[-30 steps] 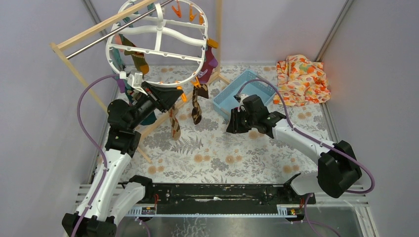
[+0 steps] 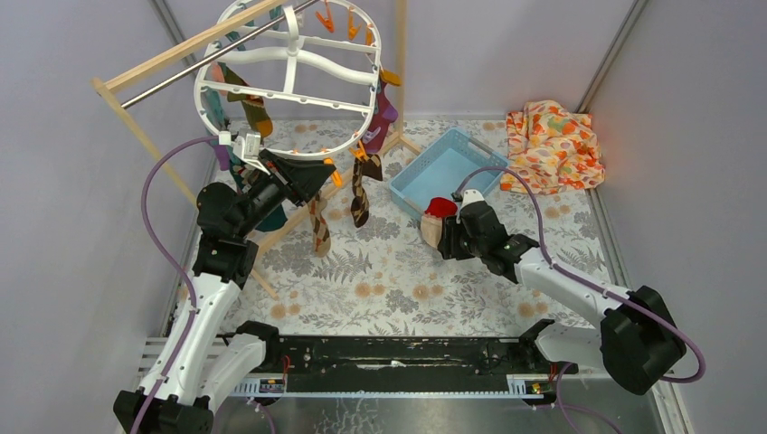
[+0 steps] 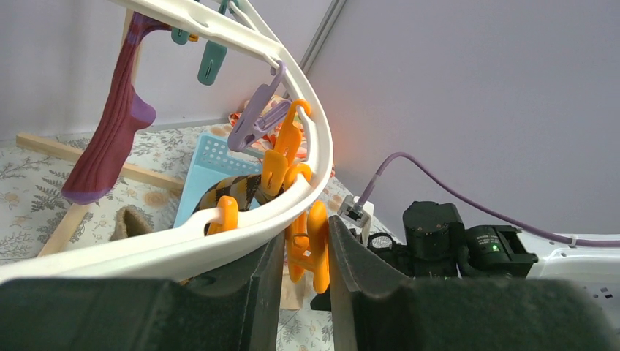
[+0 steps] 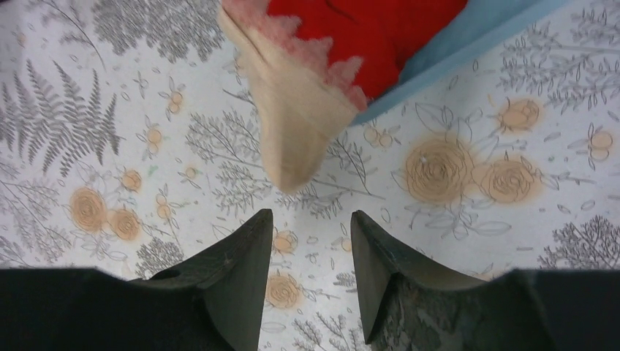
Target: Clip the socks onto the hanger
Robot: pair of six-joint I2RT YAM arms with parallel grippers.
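Observation:
The white round hanger (image 2: 290, 90) hangs on a wooden frame, socks clipped around it, including patterned socks (image 2: 359, 199) and a maroon-purple sock (image 3: 110, 139). My left gripper is shut on an orange clip (image 3: 316, 248) at the hanger's front rim. A red and cream sock (image 4: 292, 131) lies at the near corner of the blue basket (image 2: 452, 154). My right gripper stands open just in front of that sock, nothing between its fingers.
An orange patterned cloth (image 2: 552, 149) lies at the back right. The patterned table is clear in the front middle, between the two arms.
My right arm has shifted to the right over the last second, uncovering the red and cream sock in the top view. My left arm has stayed still.

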